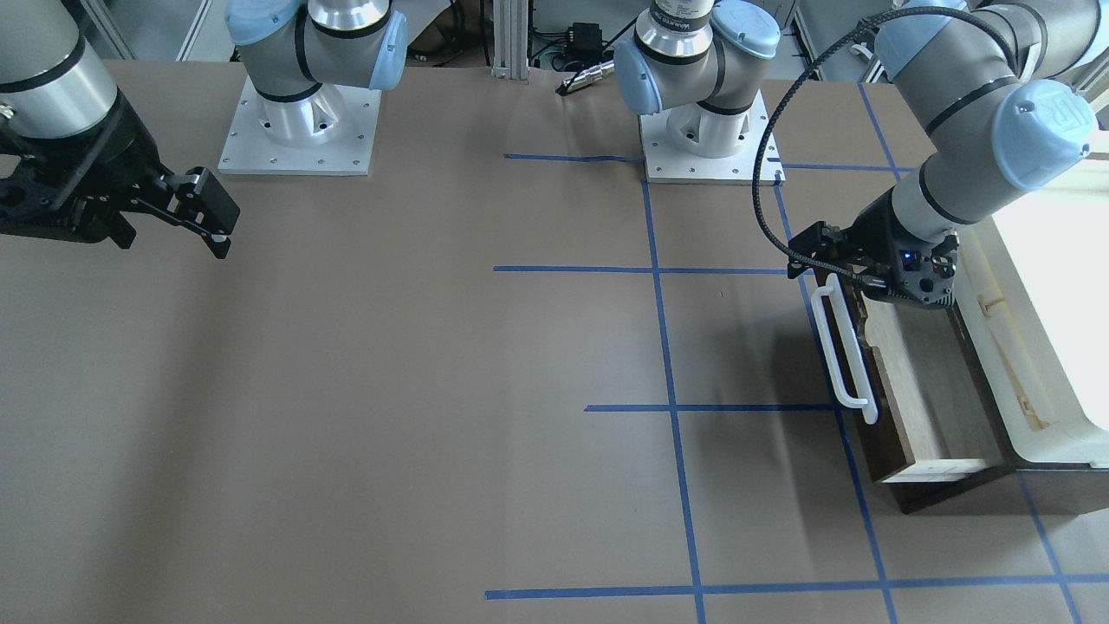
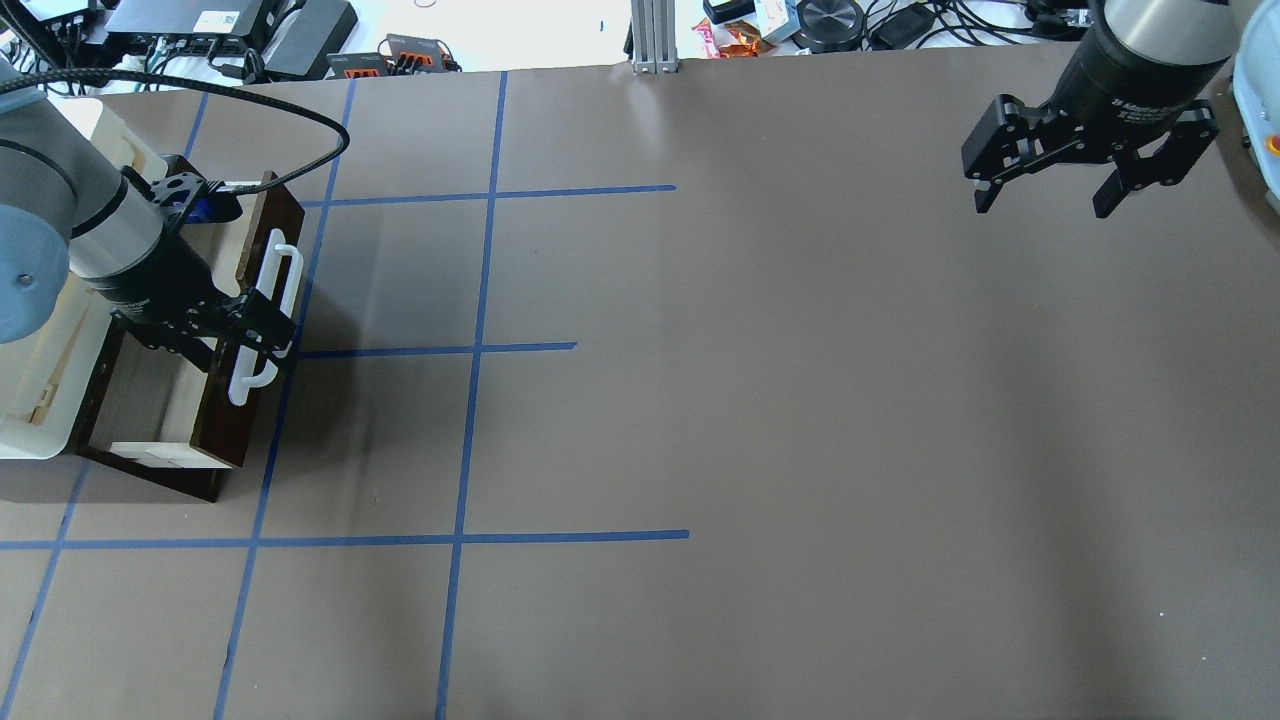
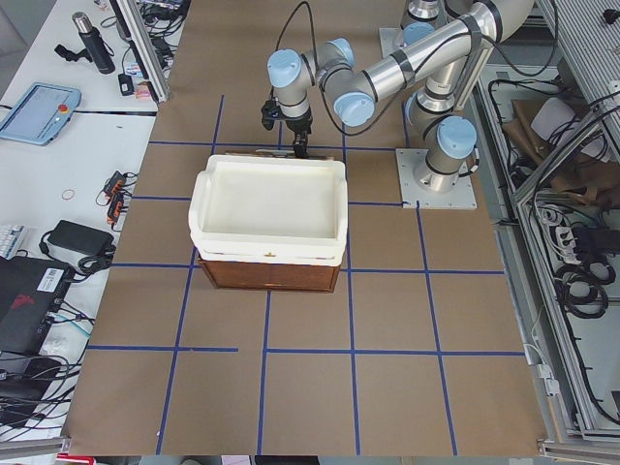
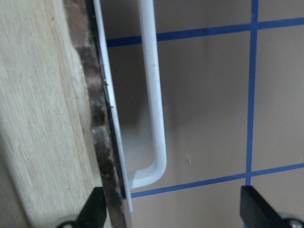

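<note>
A dark wooden box (image 1: 993, 489) with a white plastic tray (image 3: 269, 228) on top has its drawer (image 1: 930, 400) pulled partly out; the drawer's white handle (image 4: 156, 104) is on its front. My gripper is over the drawer's front edge. In the left wrist view its two black fingertips are far apart at the bottom corners, the left by the front board, the right over bare table, the lower end of the handle lying between and above them. Whether the fingers touch the drawer is unclear.
Other robot arms (image 1: 125, 198) stand at the table's sides. The taped floor (image 2: 840, 420) in front of the drawer is clear. Cables and devices (image 2: 912, 24) lie beyond the table's edge.
</note>
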